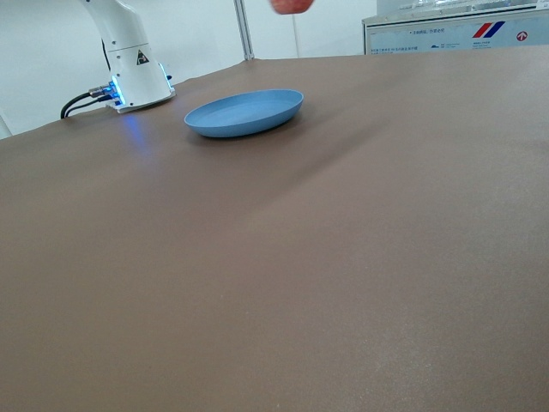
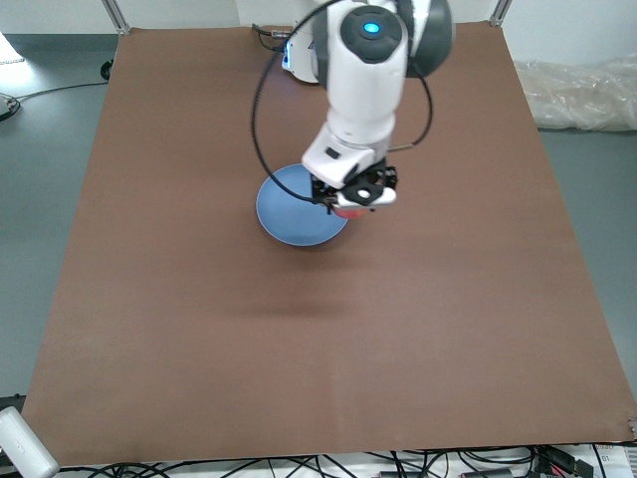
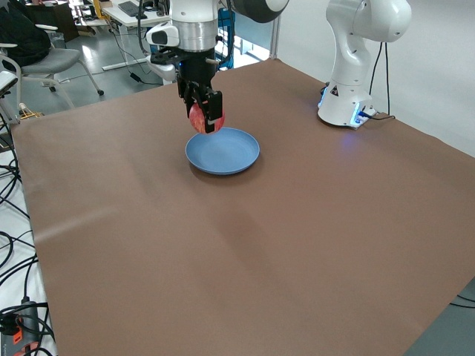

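A red apple [image 3: 197, 119] hangs in my gripper [image 3: 206, 123], whose black fingers are shut on it, above a blue plate [image 3: 221, 156]. In the left view my white wrist and gripper [image 2: 348, 199] cover the plate's [image 2: 279, 214] right part, with a bit of red showing beneath. In the top view only the apple's bottom [image 1: 292, 4] shows at the upper edge, over and beyond the plate [image 1: 244, 112].
A white robot base [image 3: 343, 104] stands at the table's edge beside the plate. The brown tabletop [image 2: 299, 358] is otherwise clear. Cables [image 2: 129, 468] run along the near edge in the left view.
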